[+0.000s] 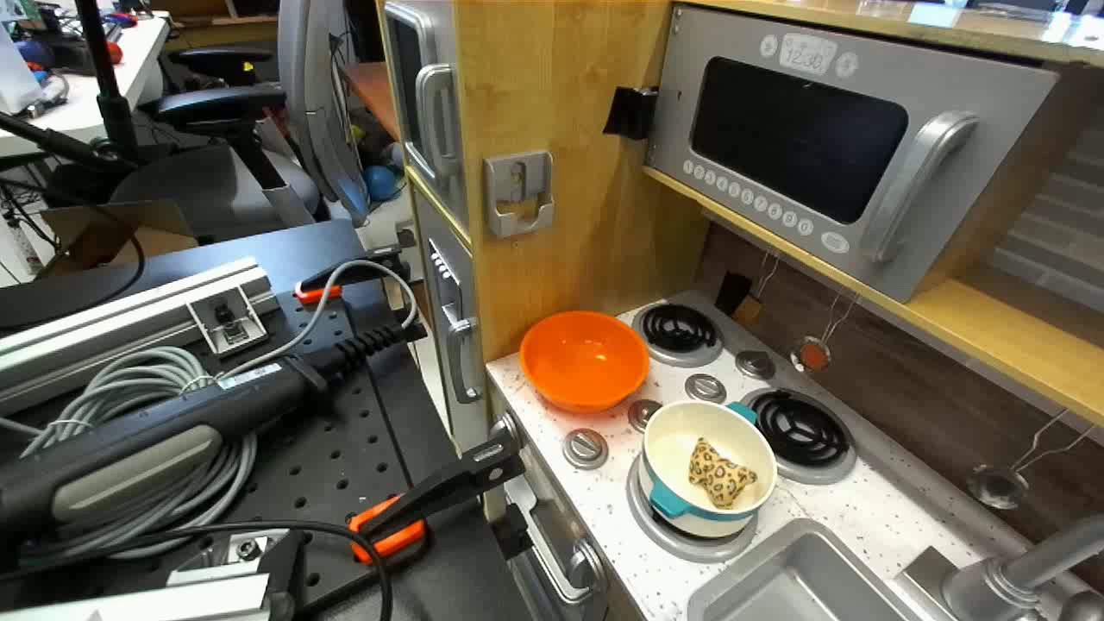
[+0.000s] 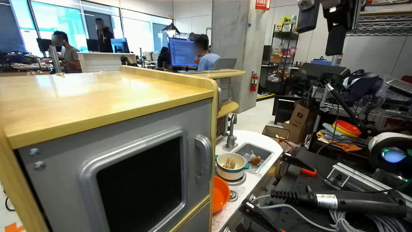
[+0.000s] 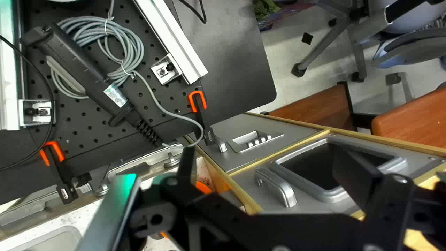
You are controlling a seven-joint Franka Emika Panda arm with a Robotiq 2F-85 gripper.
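A white pot with teal handles [image 1: 662, 466] rests on the front burner of the toy stove. Inside it lies a small leopard-print plush [image 1: 721, 474]. Beyond the pot, an orange bowl [image 1: 585, 357] occupies the counter corner by the wooden side panel. In the wrist view my gripper is open, its dark fingers wide apart over the cabinet doors with nothing held between them. Exterior view 2 shows dark arm parts at the top right, high above the counter. The sink [image 2: 266, 154] holds a blue and orange-brown toy [image 2: 255, 159].
Above the stove hangs a grey toy microwave [image 1: 797, 134], a low overhang. The faucet [image 2: 231, 131] rises beside the sink. Alongside the counter, a black pegboard table [image 1: 341, 414] carries coiled grey cable, metal rails and orange-tipped clamps [image 1: 388, 530].
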